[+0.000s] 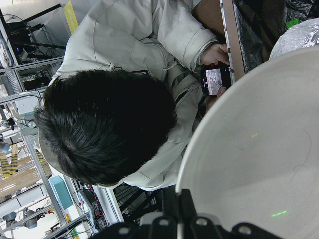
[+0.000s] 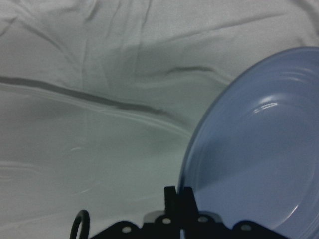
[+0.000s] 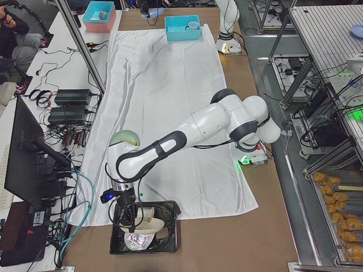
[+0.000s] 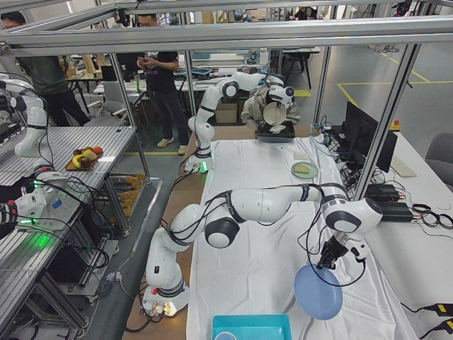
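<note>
In the left wrist view a white bowl (image 1: 254,149) fills the right side, its rim between the fingers of my shut left gripper. In the camera left view the bowl (image 3: 148,225) is tilted over a black bin (image 3: 170,241) holding a foil-covered item (image 3: 138,242). My right gripper is shut on the rim of a blue plate (image 2: 249,149), seen above the white cloth in the right wrist view and near the cloth's end in the camera right view (image 4: 318,297).
A green plate (image 4: 304,176) with a yellow item lies on the cloth near the bin. A teal container (image 3: 176,35) stands at the opposite end. The cloth's middle is clear. A person (image 1: 104,124) sits just beyond the bin.
</note>
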